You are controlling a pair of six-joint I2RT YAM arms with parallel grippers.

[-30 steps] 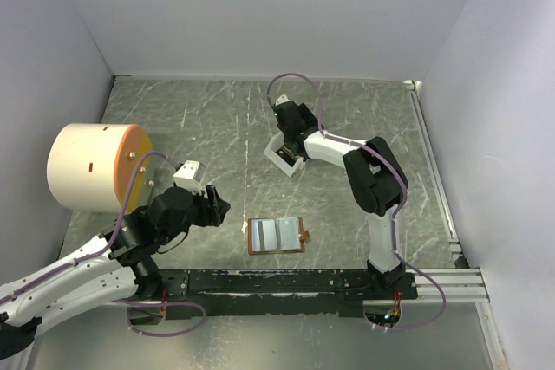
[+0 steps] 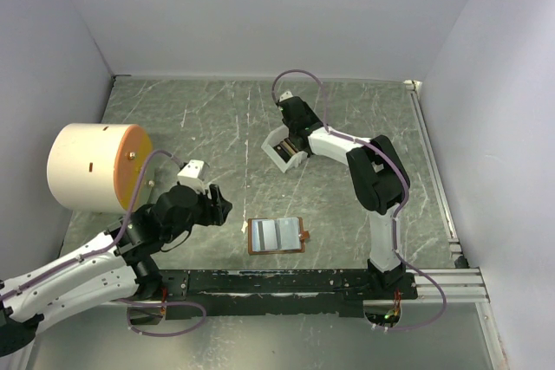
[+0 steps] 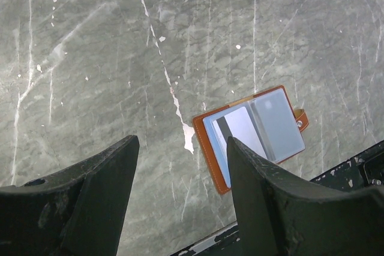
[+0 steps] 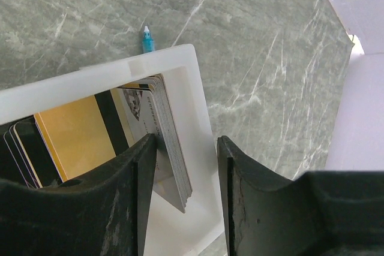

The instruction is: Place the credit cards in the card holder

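Observation:
A white box [image 2: 282, 162] holds cards standing on edge. In the right wrist view a stack of silver cards [image 4: 139, 112] sits at the box's right end, beside yellow cards [image 4: 75, 133] and dark ones. My right gripper is part open over that end, one finger against the silver stack, the other at the box wall. The open card holder [image 3: 252, 133], brown with clear sleeves, lies near the front edge. My left gripper [image 2: 221, 205] is open above bare table, left of the holder.
A cream cylinder with an orange end [image 2: 87, 168] stands at the left. A small blue-tipped item [image 4: 148, 43] lies behind the box. The middle of the table is mostly clear.
The right gripper has shifted slightly right and up in the top view. The white box has moved slightly left. The left arm is almost unchanged.

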